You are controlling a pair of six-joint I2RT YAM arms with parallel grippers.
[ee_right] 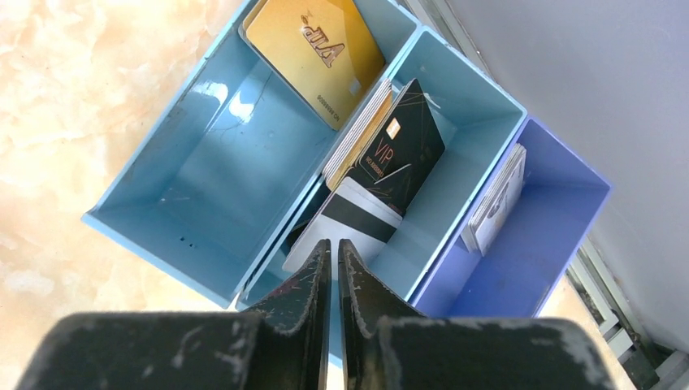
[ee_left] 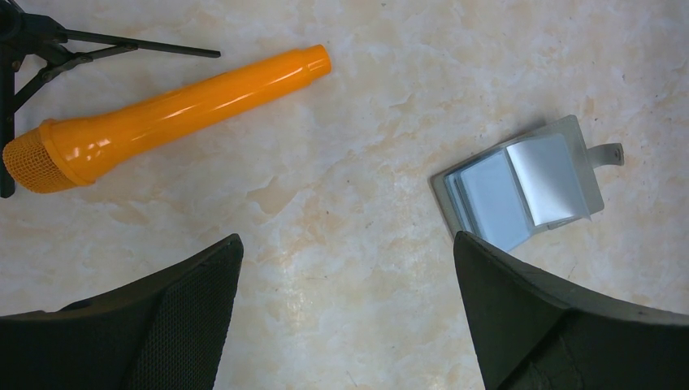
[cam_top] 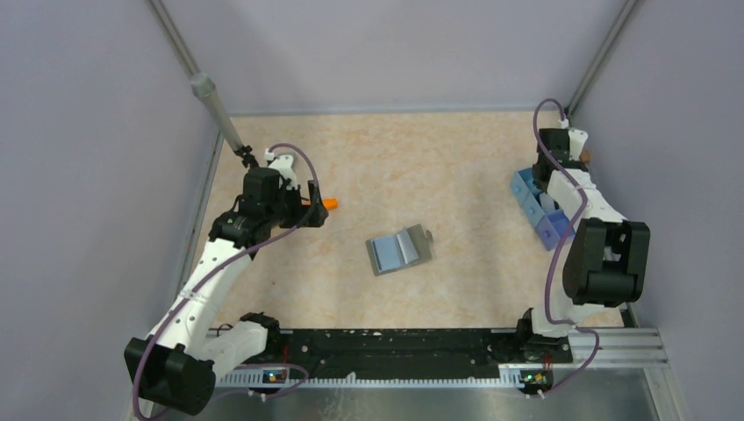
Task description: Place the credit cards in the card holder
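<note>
The card holder (ee_left: 520,191), grey with clear sleeves and a strap, lies open on the table. My left gripper is open and empty, left of the holder. In the right wrist view, a white card (ee_right: 355,218) with a black stripe leans in the middle blue box, beside a black VIP card (ee_right: 400,145). A gold VIP card (ee_right: 317,49) leans in the left box, and some pale cards (ee_right: 497,199) stand in the purple box. Over the middle box my right gripper is shut, its tips overlapping the white card's lower edge; no card shows between them.
An orange microphone (ee_left: 179,106) lies near the left gripper, by a black stand (ee_left: 49,49). The joined blue box (ee_right: 195,179) and purple box (ee_right: 561,219) stand at the right wall. Mid-table is clear around the holder.
</note>
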